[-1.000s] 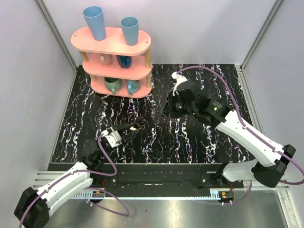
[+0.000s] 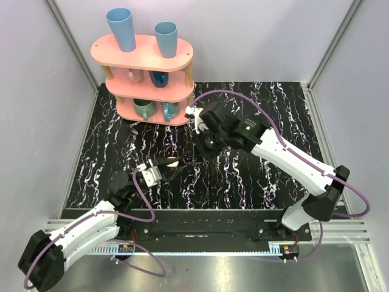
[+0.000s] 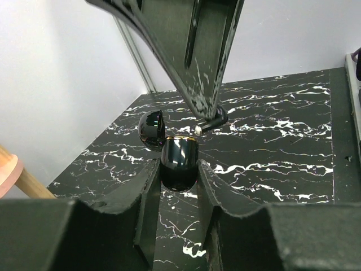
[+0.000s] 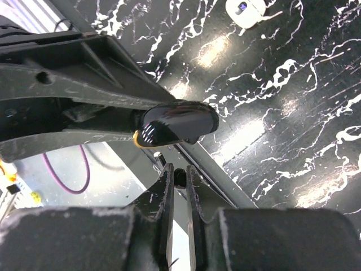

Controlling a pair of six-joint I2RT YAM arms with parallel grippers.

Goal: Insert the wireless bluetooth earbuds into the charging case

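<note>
My left gripper is shut on the glossy black charging case (image 3: pixel 179 152), whose lid (image 3: pixel 151 129) appears raised behind it; in the top view it is left of centre. My right gripper hangs just above and beside it, its fingers close together at a small dark tip, likely an earbud (image 4: pixel 180 176); how far they are parted is unclear. In the right wrist view the case (image 4: pixel 175 121) lies just beyond those fingertips.
The pink shelf (image 2: pixel 143 52) with cups and mugs stands at the back left. The marble surface (image 2: pixel 267 182) is largely clear. A small white object (image 4: pixel 244 11) lies on it.
My right arm has moved left and slightly down toward the left gripper. The left gripper has shifted a little right, carrying the case.
</note>
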